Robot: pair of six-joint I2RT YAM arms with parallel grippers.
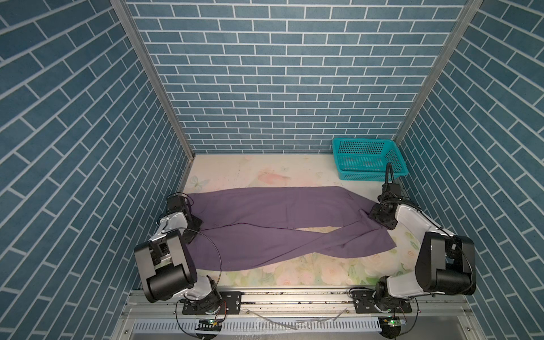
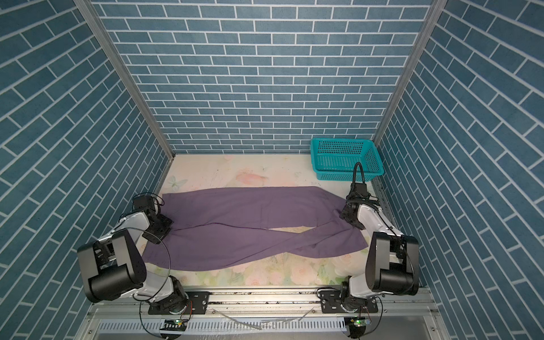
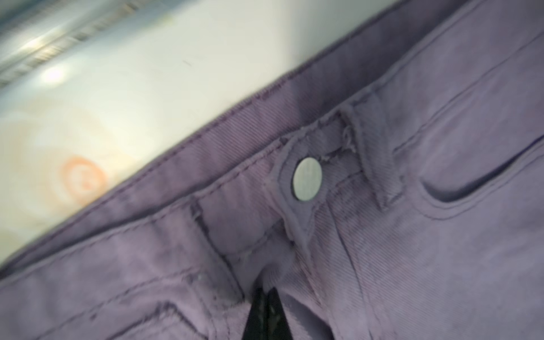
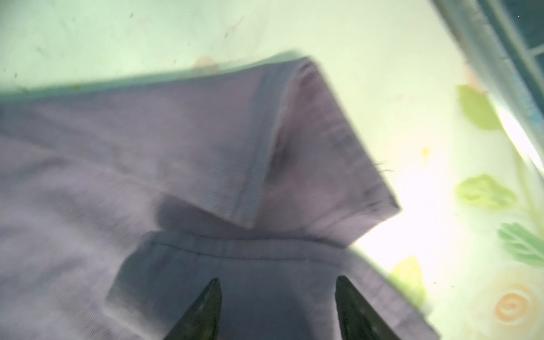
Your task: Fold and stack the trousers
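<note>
Purple trousers (image 1: 255, 204) lie stretched across the table, waist at the left and legs towards the right. A button (image 3: 307, 179) and the waistband (image 3: 238, 175) show in the left wrist view. My left gripper is shut at the cloth just below the waistband beside the fly; a fold rises at its tips. My right gripper stands open above the leg ends, its fingers apart over a folded-back hem (image 4: 243, 249). Another hem corner (image 4: 351, 181) lies beyond it. One leg crosses the other near the right end, leaving a narrow gap between them.
An empty-looking teal basket (image 1: 368, 158) stands at the back right, close behind the right arm. Bare table (image 1: 255, 170) runs along the back, and a strip (image 1: 300, 274) is clear at the front. Brick-patterned walls close in the sides and back.
</note>
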